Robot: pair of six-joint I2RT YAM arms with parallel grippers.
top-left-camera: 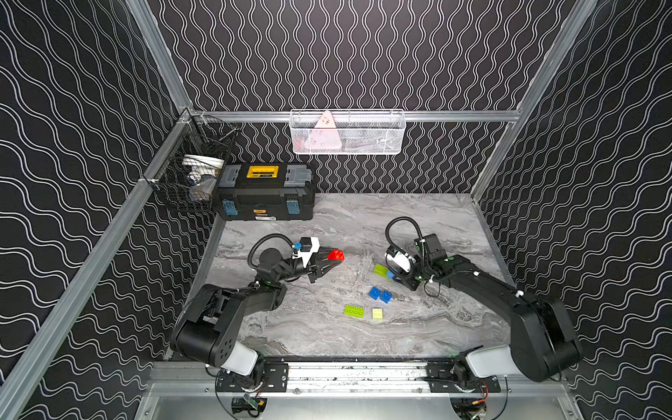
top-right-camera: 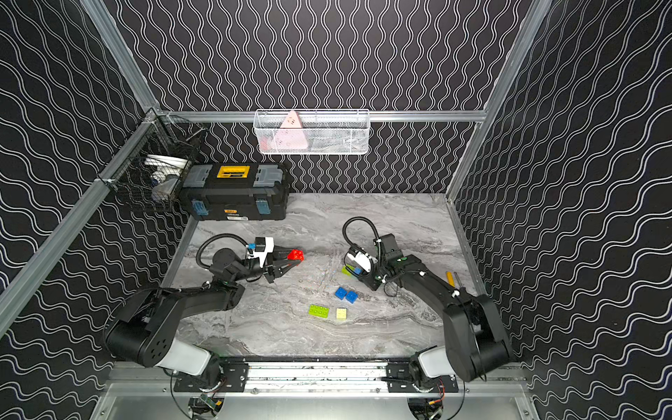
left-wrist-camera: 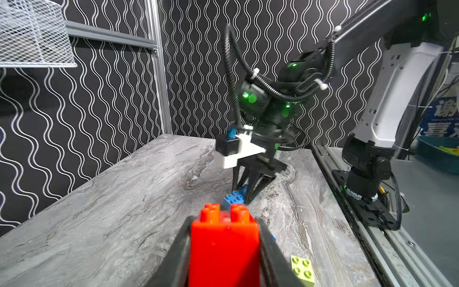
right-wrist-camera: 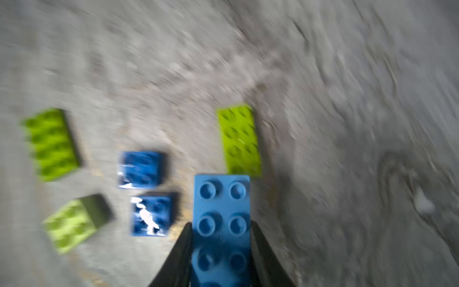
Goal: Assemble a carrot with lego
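Note:
A red brick [left-wrist-camera: 224, 248] is held between the fingers of my left gripper [top-left-camera: 329, 260], raised at left-center. My right gripper is tilted down over the table with a blue 2x4 brick [right-wrist-camera: 221, 205] between its fingers, near a green brick [right-wrist-camera: 239, 138]. Two small dark blue bricks [top-left-camera: 375, 292] lie front-center, with another green brick [top-left-camera: 353, 310] and a pale yellow-green brick [top-left-camera: 377, 313] in front of them.
A black toolbox [top-left-camera: 266, 192] stands at the back left, and a white mesh basket [top-left-camera: 346, 133] hangs on the back wall. The table's back middle and right are clear. An orange-handled tool [top-right-camera: 451, 278] lies at the right edge.

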